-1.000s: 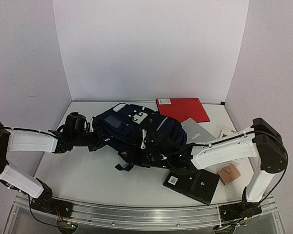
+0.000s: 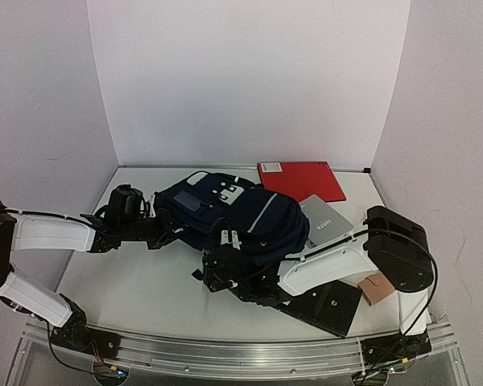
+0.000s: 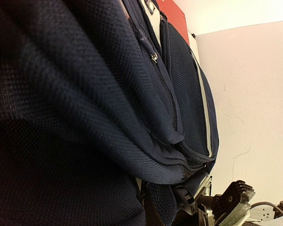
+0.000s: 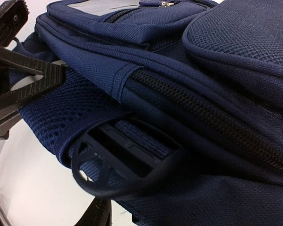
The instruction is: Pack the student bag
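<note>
The navy backpack [image 2: 237, 207] lies on its back across the middle of the table, its front pocket with a white patch facing up. My left gripper [image 2: 175, 232] is at the bag's left end; in the right wrist view its black finger [image 4: 49, 81] touches the mesh side. Along the bag's near edge, my right gripper [image 2: 212, 272] sits low, partly hidden by its own arm. A zipper [image 4: 212, 117] and a black plastic buckle [image 4: 127, 157] fill its wrist view. Bag fabric hides most of both fingers, so their grip does not show.
At the back right lies a red folder [image 2: 306, 183]. A grey laptop-like slab [image 2: 324, 219] is partly under the bag. A black notebook [image 2: 330, 310] and a tan wallet [image 2: 376, 288] lie at the front right. The front left table [image 2: 129, 293] is bare.
My right arm has moved left and slightly nearer the front along the bag's lower edge, now covering the black notebook's label. The left arm and the bag look nearly unmoved.
</note>
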